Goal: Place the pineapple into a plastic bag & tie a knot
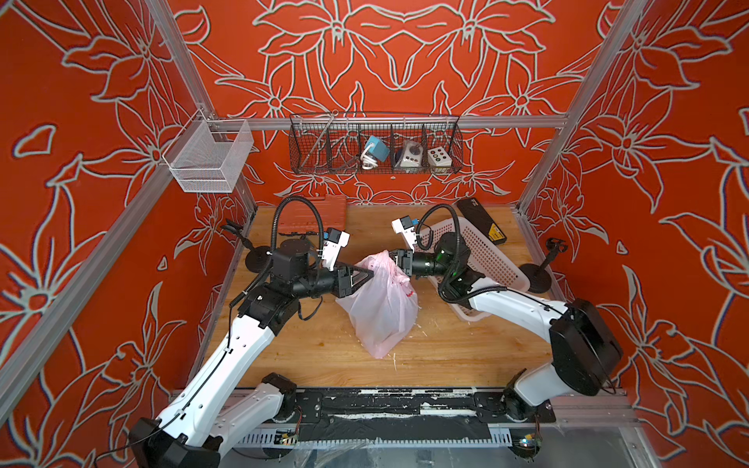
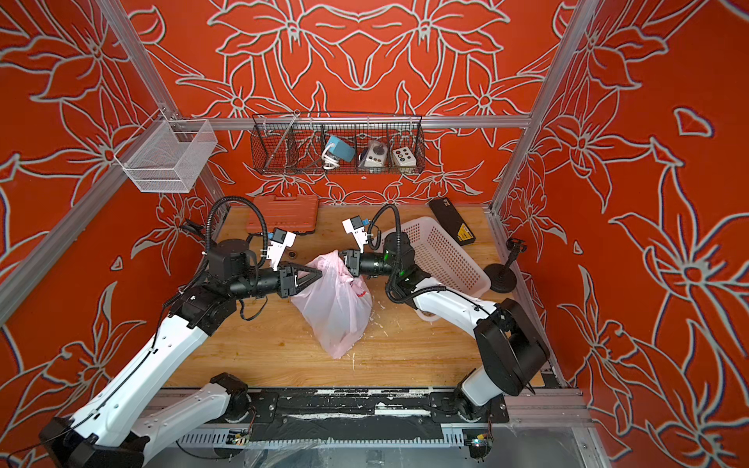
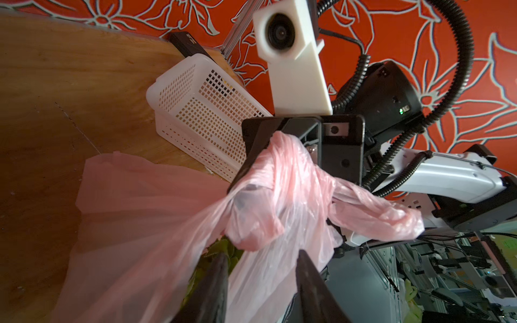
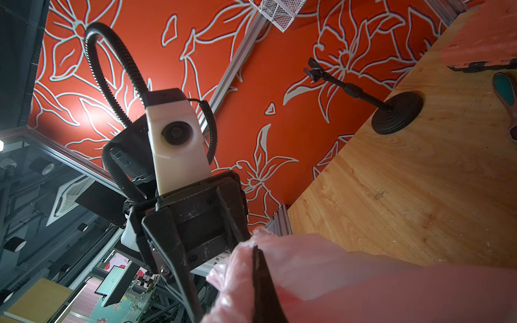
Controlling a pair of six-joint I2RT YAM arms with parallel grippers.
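The pink plastic bag hangs bunched at its top between my two grippers, its lower part over the table. Green leaves of the pineapple show through its opening in the left wrist view; the fruit's body is hidden. My right gripper is shut at the bag's gathered top, with plastic draped around its fingers and a loose end sticking out in the left wrist view. At the bag's left side my left gripper stands open. Its spread fingers lie close to the plastic; whether they touch it I cannot tell.
A white perforated basket sits behind the right arm. An orange case lies at the back left, and a black box at the back right. Black stands rise at the sides. The front of the table is bare.
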